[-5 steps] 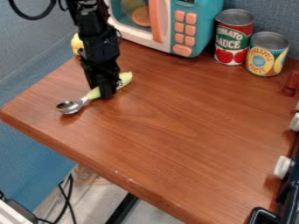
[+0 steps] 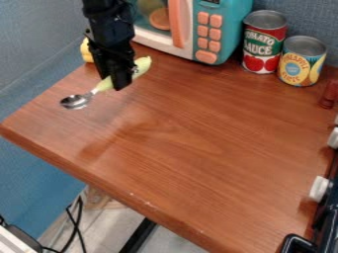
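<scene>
My black gripper (image 2: 122,77) hangs over the upper left of the wooden table (image 2: 185,148), low around a pale yellow-green object (image 2: 140,66) that lies crosswise at its fingers. A metal spoon (image 2: 75,101) extends from there toward the lower left, its bowl outward. The fingers are shut on the pale object.
A teal toy microwave (image 2: 197,30) stands at the back, with a tomato sauce can (image 2: 263,44) and a yellow can (image 2: 301,62) to its right. A yellow item (image 2: 86,49) is behind the arm. Black stove-like equipment (image 2: 319,212) borders the right. The table's middle is clear.
The gripper, the pale object and the spoon have moved up in the view, lifted off the table, and slightly left.
</scene>
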